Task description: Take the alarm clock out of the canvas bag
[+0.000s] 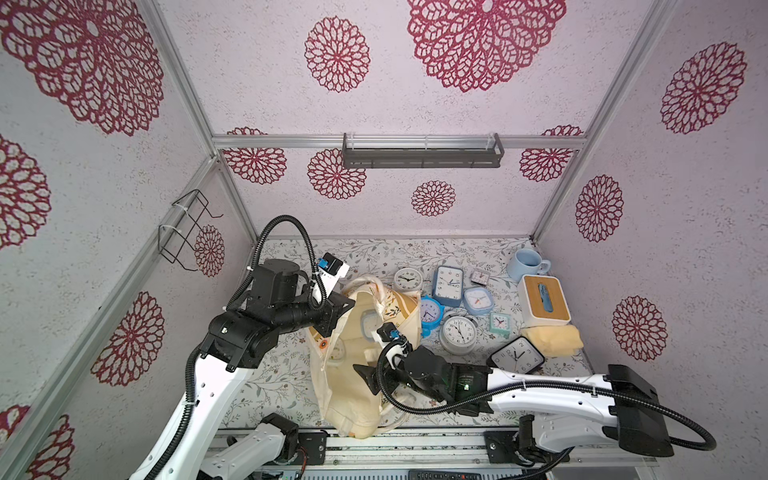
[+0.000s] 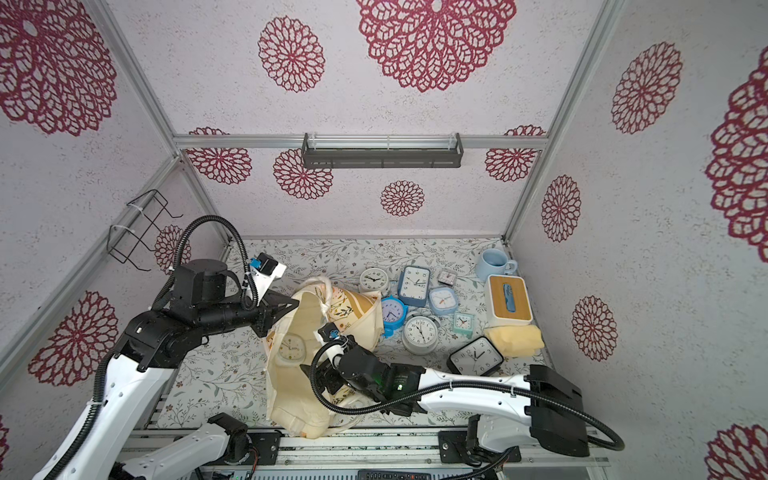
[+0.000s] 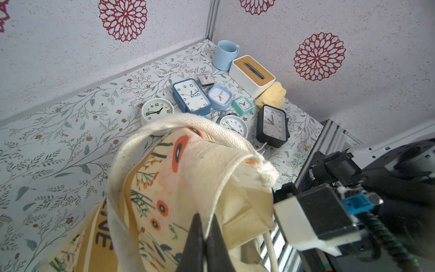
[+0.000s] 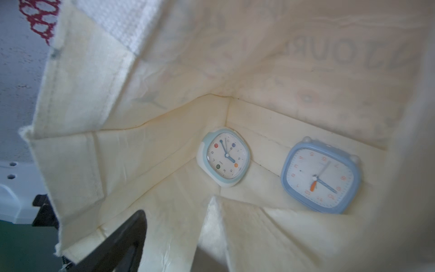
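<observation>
The canvas bag (image 1: 336, 400) is lifted at its left rim by my left gripper, shut on the white edge of the fabric. In the right wrist view two alarm clocks lie inside the bag: a small pale-mint one (image 4: 222, 163) at the middle and a blue square one (image 4: 319, 176) to its right. My right gripper reaches into the bag's opening, open, with no clock between its fingers; loose fabric partly covers one finger.
Several other clocks, including a black one (image 1: 516, 356), cover the table right of the bag. A mug (image 1: 524, 264), tissue box (image 1: 544, 296) and yellow cloth (image 1: 552, 340) line the right side. A white round clock is on the table (image 3: 54, 145) just behind the bag.
</observation>
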